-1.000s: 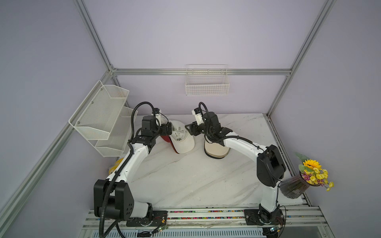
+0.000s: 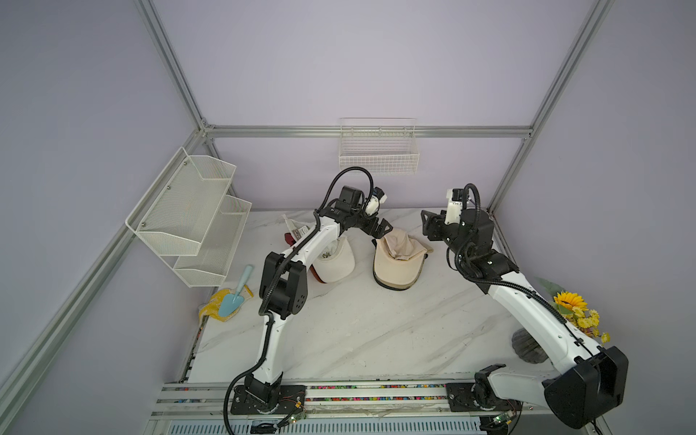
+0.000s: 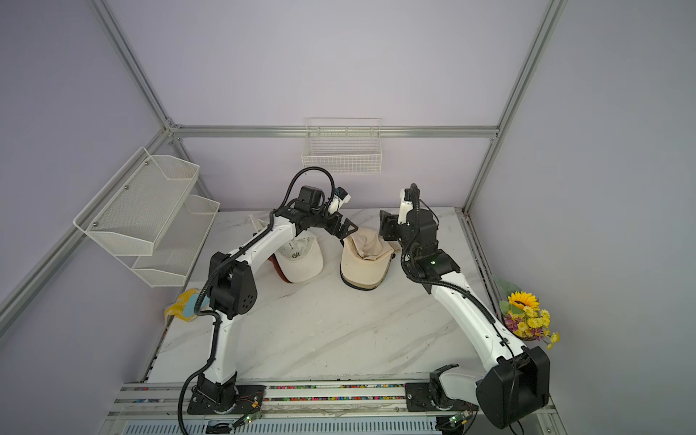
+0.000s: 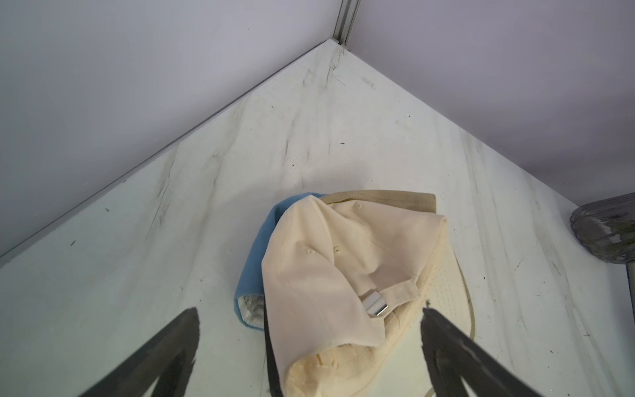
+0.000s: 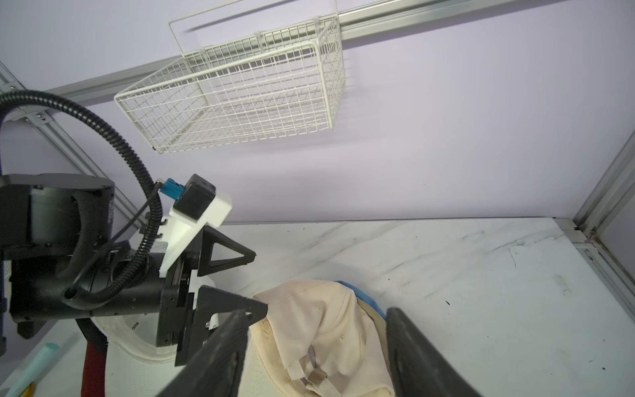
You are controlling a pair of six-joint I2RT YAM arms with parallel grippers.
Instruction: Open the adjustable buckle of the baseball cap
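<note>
The cream cap [image 2: 397, 272] lies brim toward the front on the table, stacked with darker and blue-edged caps. Its metal buckle [image 4: 375, 303] sits on the fabric strap [image 4: 401, 293], which still runs through it in the left wrist view. From the right wrist view the buckle [image 5: 317, 377] shows low in the frame. My left gripper [image 2: 385, 229] hangs at the cap's left rear side, open, its fingers [image 4: 177, 347] spread wide and empty. To the cap's right, my right gripper points its parted fingers [image 5: 404, 344] toward the crown; no contact shows.
A white cap [image 2: 335, 265] on a red one lies to the left, partly under my left arm. A wire basket [image 2: 378, 153] hangs on the back wall; white mesh shelves [image 2: 188, 217] stand left. Yellow flowers [image 2: 572, 304] are at right. The front table is clear.
Both grippers have moved right, away from the white cap and toward the cream cap. The right one passed over the cream cap to its right side; the caps look unmoved.
</note>
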